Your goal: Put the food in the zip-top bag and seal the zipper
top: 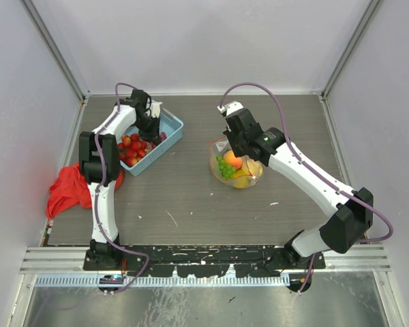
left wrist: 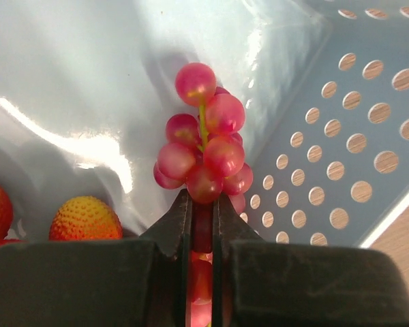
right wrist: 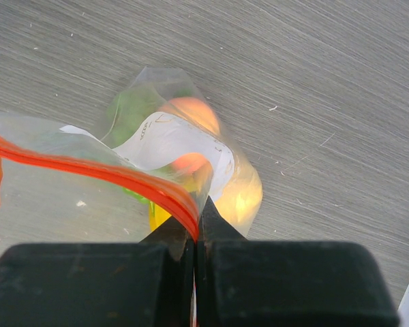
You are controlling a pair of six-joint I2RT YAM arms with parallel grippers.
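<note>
A bunch of pinkish-red grapes (left wrist: 204, 146) lies in the blue basket (top: 176, 133), along its perforated side wall. My left gripper is shut on the bunch, with grapes showing both beyond and behind its fingers. The clear zip top bag (top: 216, 170) stands open on the table, right of centre. Inside it are green grapes (top: 225, 168), an orange fruit (top: 233, 160) and yellow fruit (top: 242, 180). At the bag's mouth, my right gripper is shut on the orange-edged rim, and a white label (right wrist: 170, 143) shows below.
Several red fruits (top: 131, 146) share the basket, and a yellow-red one (left wrist: 85, 219) sits close to my left fingers. A red cloth (top: 69, 191) is bunched at the table's left. Between basket and bag the table (top: 184, 184) is clear.
</note>
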